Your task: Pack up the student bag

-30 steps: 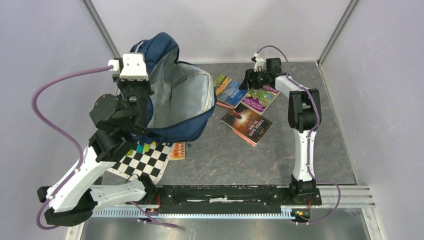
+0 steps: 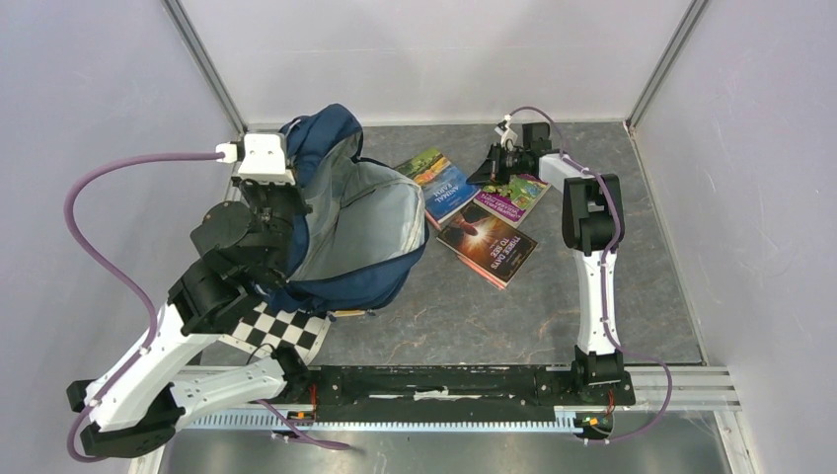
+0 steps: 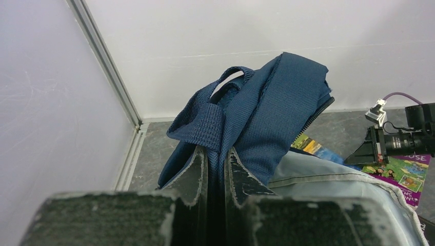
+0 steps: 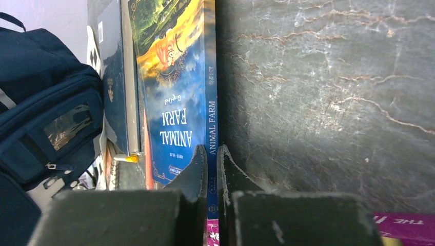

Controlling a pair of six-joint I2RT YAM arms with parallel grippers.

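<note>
A navy backpack stands on the left of the floor, its grey-lined mouth gaping toward the books. My left gripper is shut on the bag's navy fabric edge, which folds up between the fingers. Over at the back right, my right gripper has closed on the spine edge of the blue Animal Farm book, which lies nearly flat in the top view. Beside that book lie a purple-and-green book and the dark Three Days to See book.
A checkered board sits partly under the bag at the front left. In the right wrist view a dark blue book lies flat beyond Animal Farm. Bare floor spreads across the front middle and right.
The backpack came down and toward the front with my left gripper, covering more of the checkered board and an orange item. My right gripper moved slightly forward and narrowed onto the blue book's edge.
</note>
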